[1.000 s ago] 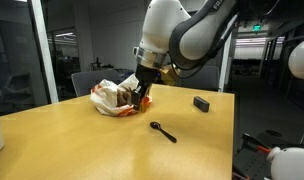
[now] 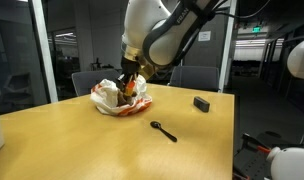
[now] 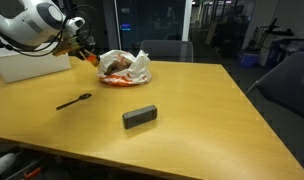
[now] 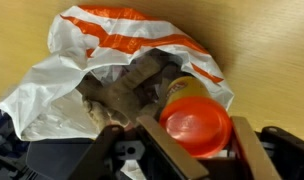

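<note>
In the wrist view my gripper is shut on a small bottle with a round orange-red cap point(image 4: 197, 122) and a yellowish body. Just beyond the bottle gapes a crumpled white plastic bag point(image 4: 44, 100) with orange stripes, dark grey-brown cloth-like stuff point(image 4: 132, 85) inside. From the first exterior view, the orange bottle point(image 2: 129, 88) appears in front of the bag point(image 2: 107, 99), held below the arm. The second exterior view has the bottle point(image 3: 90, 58) raised above the table, left of the bag point(image 3: 127, 67). Its lower end is hard to make out.
A black spoon point(image 2: 164, 131) lies on the wooden table point(image 2: 67, 135), nearer the front. Farther right is a dark grey block point(image 3: 140, 117). A white box point(image 3: 32, 65) stands at the far left. Much of the tabletop is bare.
Over the last second my gripper has travelled left and up in the first exterior view, carrying the bottle from the right edge of the bag towards its middle. Spoon and block have stayed put.
</note>
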